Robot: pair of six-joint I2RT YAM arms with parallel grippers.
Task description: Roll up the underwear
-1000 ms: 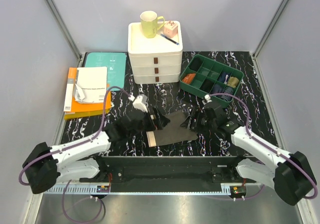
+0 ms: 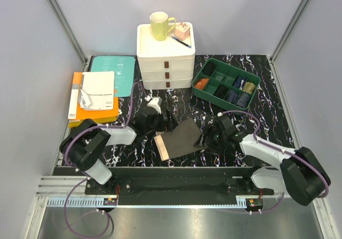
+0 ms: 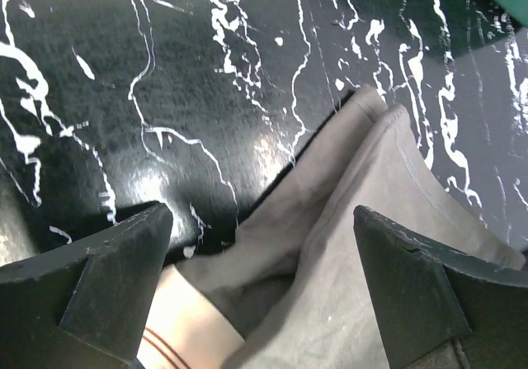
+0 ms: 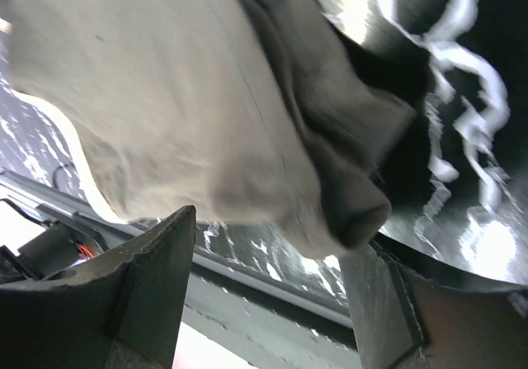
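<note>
The grey-brown underwear lies folded flat on the dark marbled table, its pale waistband along the left side. My left gripper is over its upper left edge. In the left wrist view its open fingers straddle part of the cloth, with a turned-over edge running between them. At the cloth's lower right edge stands my right gripper, open too. In the right wrist view a raised fold reaches in between its fingers, which are not closed on it.
Behind to the right, a green divided box holds several rolled garments. A white drawer unit stands at the back, and books lie at the left. Bare table shows between the cloth and the box.
The left arm has swung round from the front left, its gripper now a little lower over the cloth's upper edge. My right gripper has moved down to the cloth's lower right edge.
</note>
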